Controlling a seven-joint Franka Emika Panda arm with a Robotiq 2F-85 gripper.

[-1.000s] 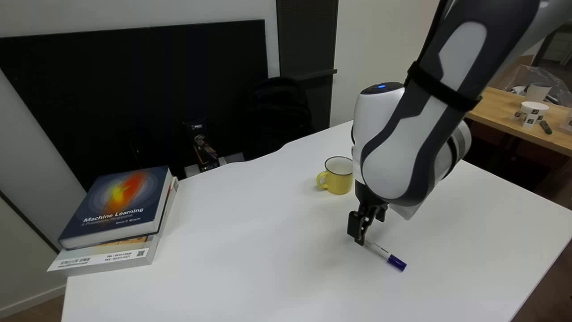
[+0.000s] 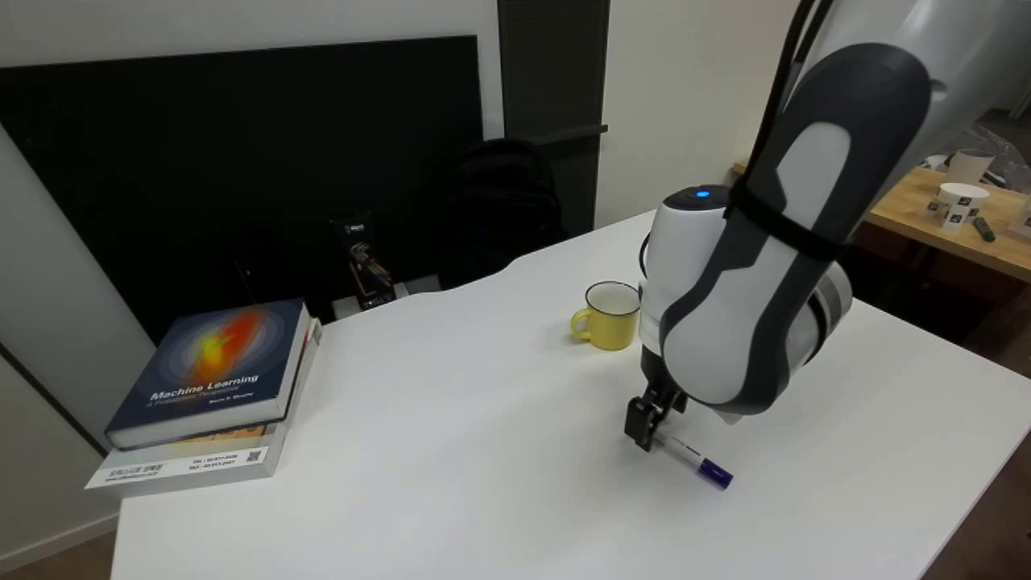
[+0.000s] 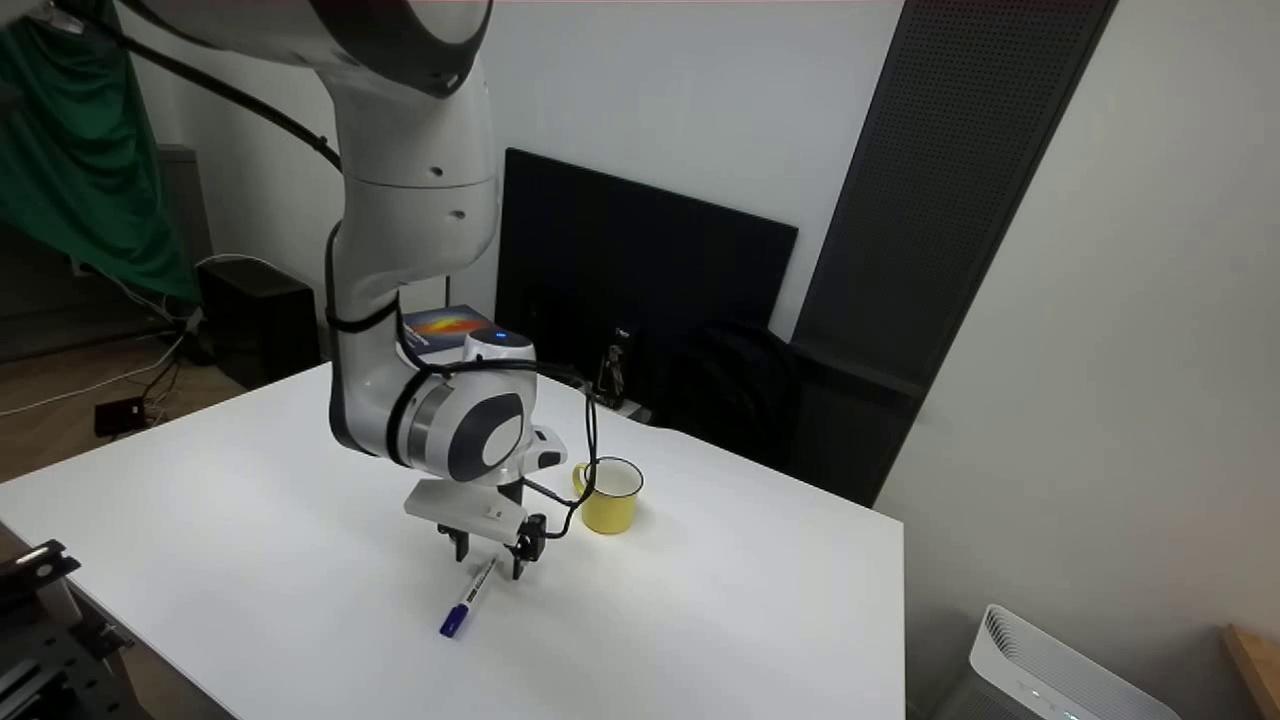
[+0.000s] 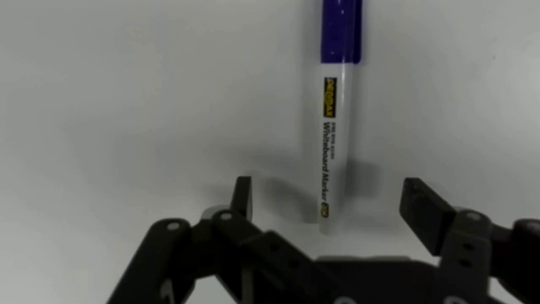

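Note:
A white whiteboard marker (image 4: pixel 333 152) with a purple-blue cap lies flat on the white table, its cap end pointing away from the gripper in the wrist view. My gripper is open, low over the table, with one finger on each side of the marker's uncapped end and a clear gap on both sides. From exterior view 1 the gripper (image 2: pixel 657 414) partly hides that end, while the blue cap (image 2: pixel 715 473) shows fully. In exterior view 2 the marker (image 3: pixel 470 595) extends toward the front from below the gripper (image 3: pixel 488 558).
A yellow mug (image 2: pixel 609 317) with a dark rim stands behind the gripper, close to the arm. Two stacked books (image 2: pixel 213 372) occupy the table's left end. Bare table (image 2: pixel 435 435) spreads between the books and the marker.
The arm and gripper have come down closer to the table, near the marker's end. Marker, mug and books are where they were.

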